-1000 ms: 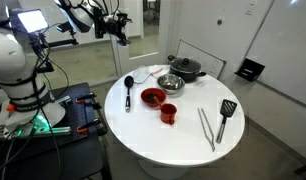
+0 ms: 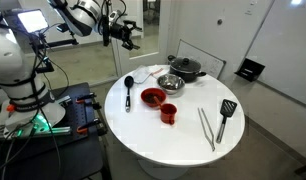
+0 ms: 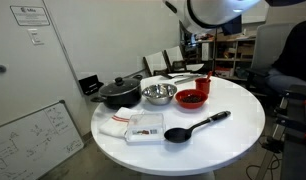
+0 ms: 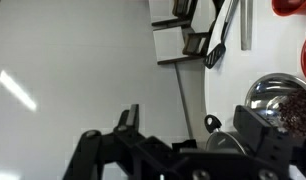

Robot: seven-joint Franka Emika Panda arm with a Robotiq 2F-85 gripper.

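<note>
My gripper (image 2: 133, 40) hangs in the air beyond the far left edge of the round white table, well above it and touching nothing. In the wrist view its dark fingers stand wide apart, so the gripper is open with nothing between them. On the table sit a black lidded pot (image 2: 185, 67), a steel bowl (image 2: 169, 83), a red bowl (image 2: 153, 97) and a red cup (image 2: 168, 113). Dark reddish contents (image 4: 296, 108) show inside the steel bowl in the wrist view. A black serving spoon (image 3: 179, 133) lies near the clear container (image 3: 147, 127).
A black spatula (image 2: 227, 109) and metal tongs (image 2: 206, 128) lie at the table's right. The white cloth (image 3: 116, 122) lies beside the clear container. The table's front (image 2: 163, 148) is bare. A whiteboard (image 3: 38, 140) leans on the wall.
My gripper has moved a little to the right in exterior view 1, toward the table. Everything on the table is where it was.
</note>
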